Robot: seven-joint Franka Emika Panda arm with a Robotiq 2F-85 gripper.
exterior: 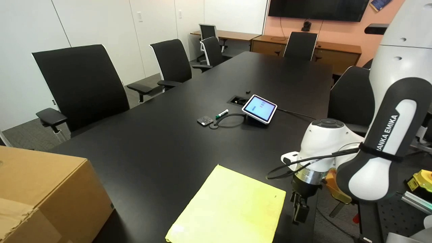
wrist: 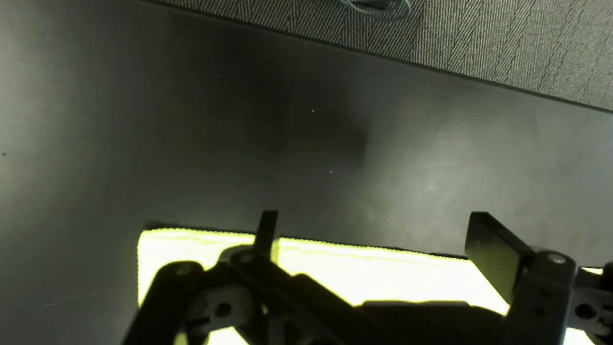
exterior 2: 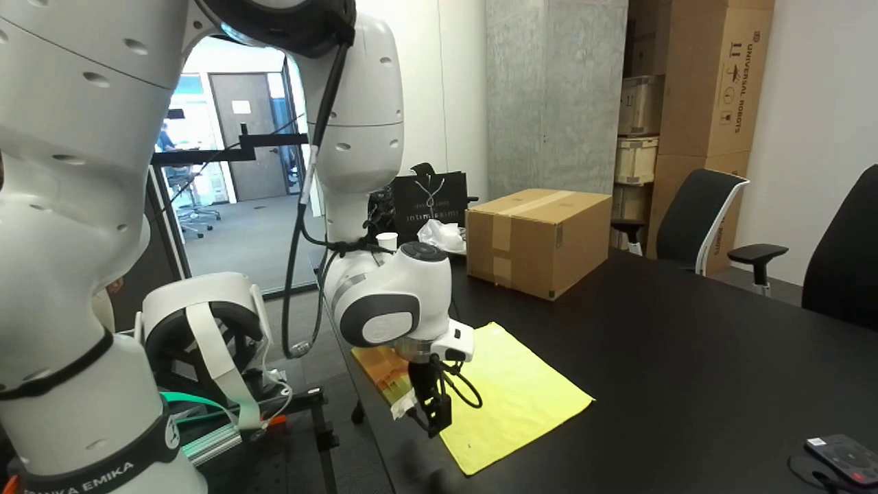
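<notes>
A yellow cloth (exterior: 233,210) lies flat and spread out on the black table, near its front end. In exterior view 1 my gripper (exterior: 298,216) is low, just right of the cloth's right edge. Seen from the other side, the gripper (exterior 2: 436,416) points down beside a corner of the cloth (exterior 2: 518,395). In the wrist view the two fingers (wrist: 497,250) stand wide apart, with the cloth's hemmed edge (wrist: 189,236) running beneath them. The open gripper holds nothing. How high the fingertips are above the cloth is hard to judge.
A cardboard box (exterior: 64,194) stands left of the cloth. Farther up the table are a tablet (exterior: 260,108), a green marker (exterior: 221,113) and a small dark device (exterior: 205,120).
</notes>
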